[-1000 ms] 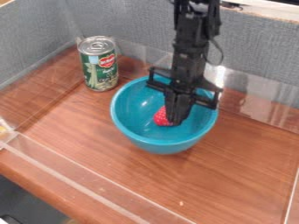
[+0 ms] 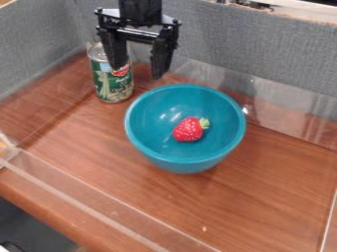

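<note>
My gripper (image 2: pixel 137 53) is open, held high at the back, one finger hanging in front of the top of a green-labelled tin can (image 2: pixel 110 77), the other to the right of it. A turquoise bowl (image 2: pixel 184 157) stands right of the can, with a red strawberry (image 2: pixel 187 131) lying inside it.
The wooden surface (image 2: pixel 257 202) is clear in front and to the right. Grey padded walls (image 2: pixel 263 64) with clear plastic strips close off the back and left. The front left edge drops to a dark area.
My gripper has risen out of the bowl and moved left toward the can. The strawberry is now fully visible in the bowl.
</note>
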